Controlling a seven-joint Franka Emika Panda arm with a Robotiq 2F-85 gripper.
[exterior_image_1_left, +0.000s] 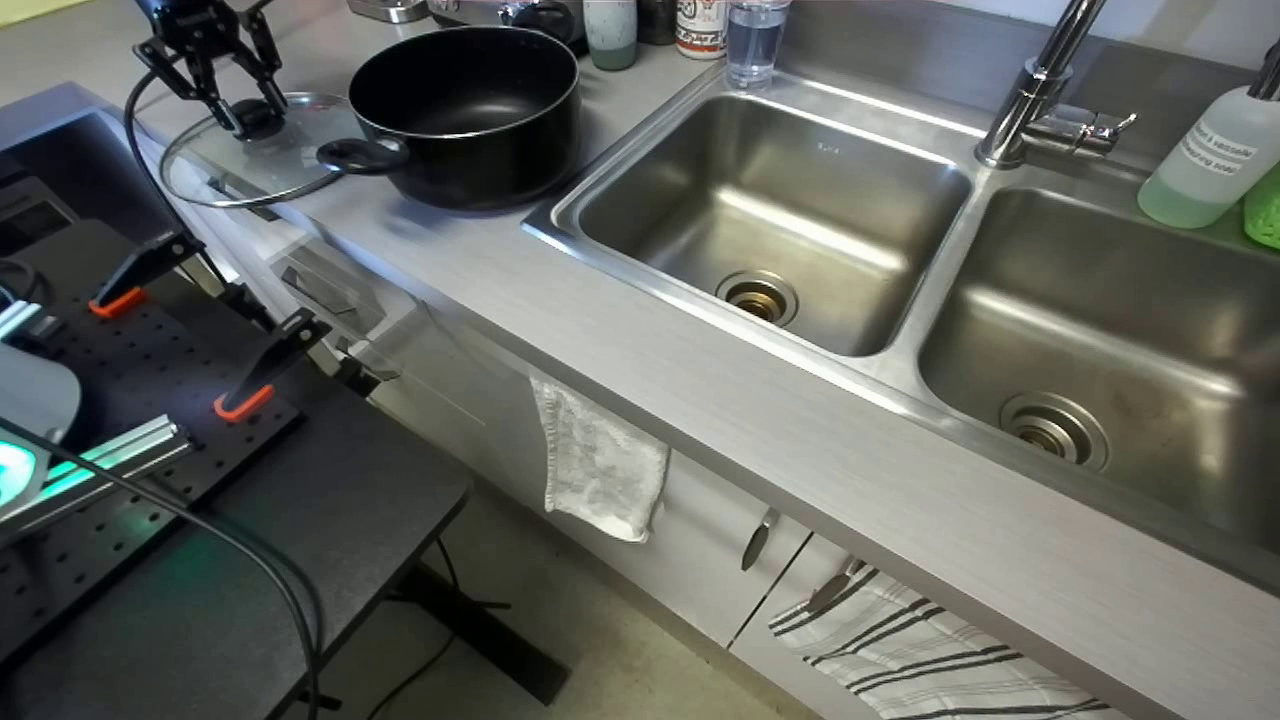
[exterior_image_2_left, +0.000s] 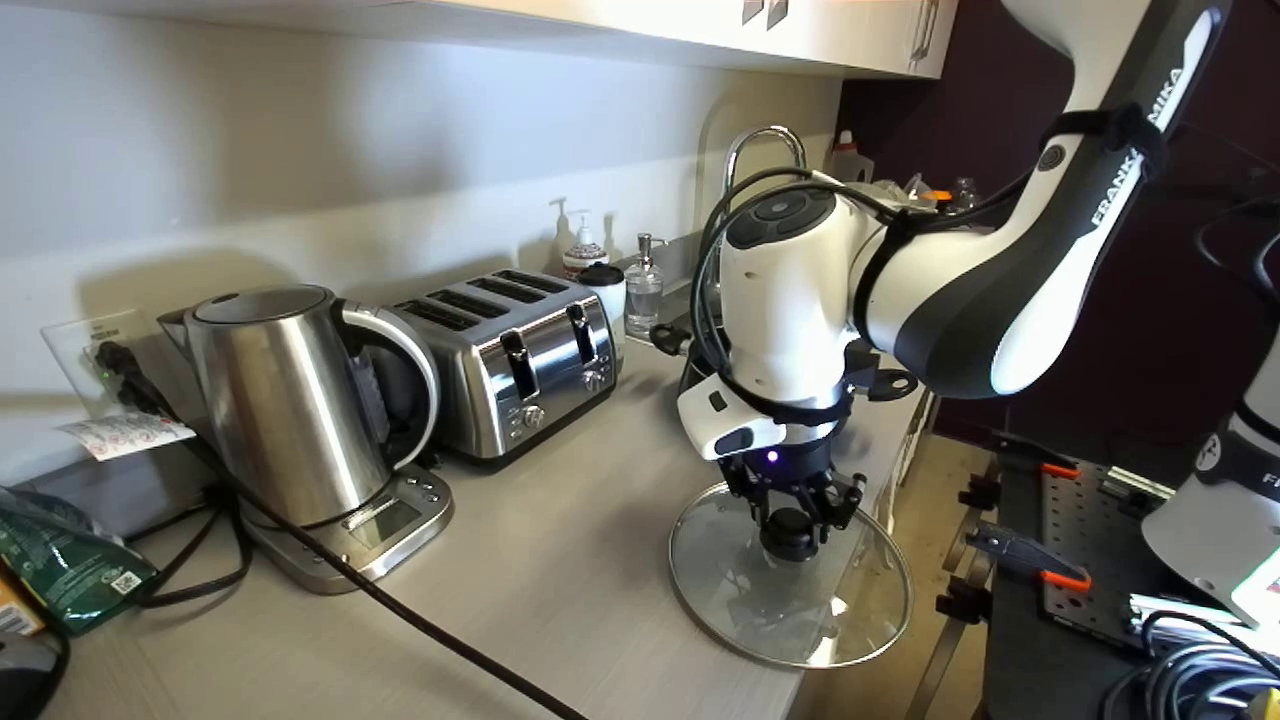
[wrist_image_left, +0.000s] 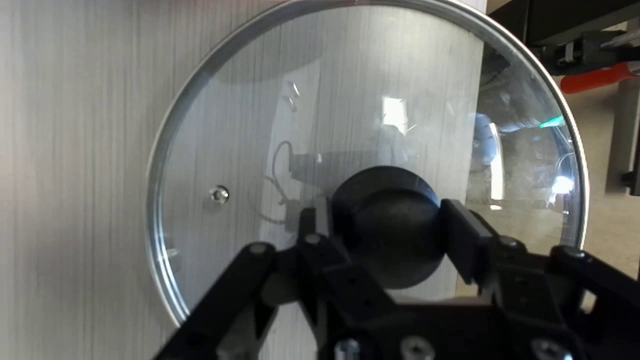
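A round glass lid (exterior_image_1_left: 314, 134) with a metal rim lies on the counter, partly overhanging its front edge. Its black knob (wrist_image_left: 399, 246) sits between the two fingers of my gripper, which point down from above. The fingers stand close against opposite sides of the knob; whether both press on it cannot be made out. In exterior view 2 the gripper (exterior_image_2_left: 792, 528) is over the lid (exterior_image_2_left: 720, 588), with the arm upright above. Beside the lid is an open black pot (exterior_image_1_left: 486, 156), empty as far as shows, one handle (exterior_image_1_left: 362, 155) reaching toward the lid's rim.
A double sink (exterior_image_1_left: 768, 228) lies beyond the pot. Along the wall stand a kettle (exterior_image_2_left: 276, 408), a toaster (exterior_image_2_left: 516, 360) and several bottles. A black cable (exterior_image_2_left: 396, 606) crosses the counter. Bare counter lies between kettle and lid.
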